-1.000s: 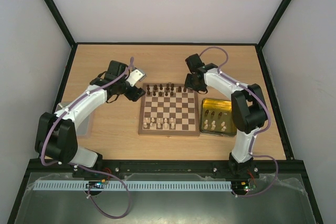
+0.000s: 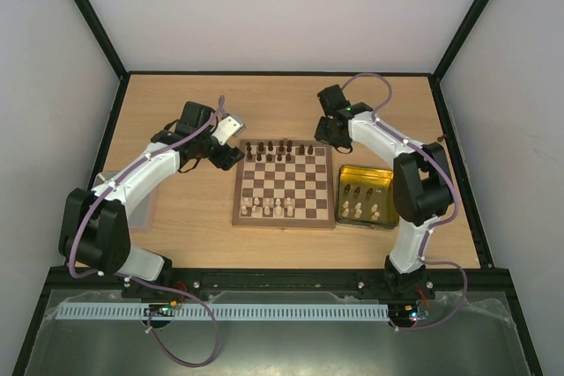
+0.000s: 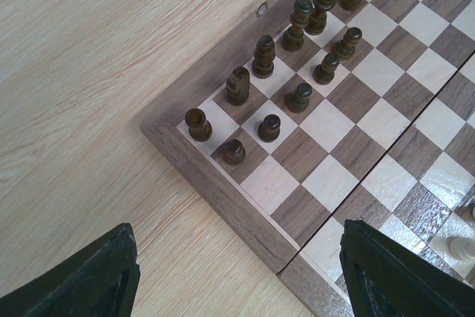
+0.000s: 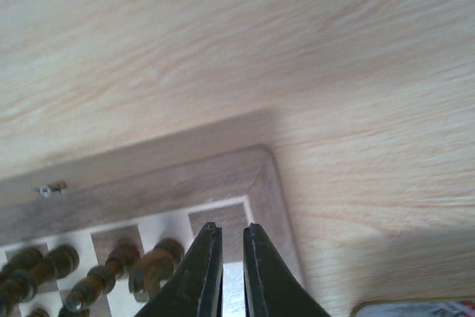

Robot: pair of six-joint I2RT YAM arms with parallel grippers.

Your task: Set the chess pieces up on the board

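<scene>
The chessboard (image 2: 304, 184) lies mid-table. Dark pieces (image 2: 270, 146) stand along its far rows, and light pieces (image 2: 267, 203) along its near side. By the board's far left corner, my left gripper is open and empty, apart from the dark rook (image 3: 198, 124) at that corner. Past the far right corner hovers my right gripper. Only a narrow gap parts its fingers, and nothing is between them. The dark corner square (image 4: 220, 218) beneath it looks bare where it shows; a dark knight (image 4: 159, 266) stands beside it.
A gold tray (image 2: 367, 167) right of the board holds several dark and light pieces standing upright. Behind the left arm, a clear bin (image 2: 142, 210) is partly hidden. Bare tabletop (image 2: 273, 107) stretches behind the board.
The left arm and the pieces in sight look unmoved.
</scene>
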